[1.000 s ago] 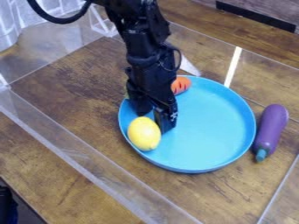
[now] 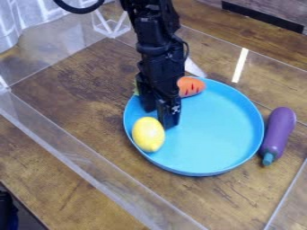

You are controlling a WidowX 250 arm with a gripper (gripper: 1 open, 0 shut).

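My black gripper (image 2: 161,97) reaches down from the top of the camera view over the left part of a blue plate (image 2: 221,135), its fingertips low over the plate behind a yellow egg-shaped object (image 2: 149,134). The dark fingers blend together, and whatever lies between them is hidden. An orange object (image 2: 191,86) lies at the plate's back edge, partly behind the gripper, and a small green bit shows left of it.
A purple eggplant-like object (image 2: 276,135) lies on the wooden table right of the plate. The table (image 2: 66,85) left of the plate is clear. A clear plastic edge runs along the lower left.
The gripper has moved up and back, away from the front of the plate, uncovering more of the orange object. The yellow object appears shifted slightly right and back.
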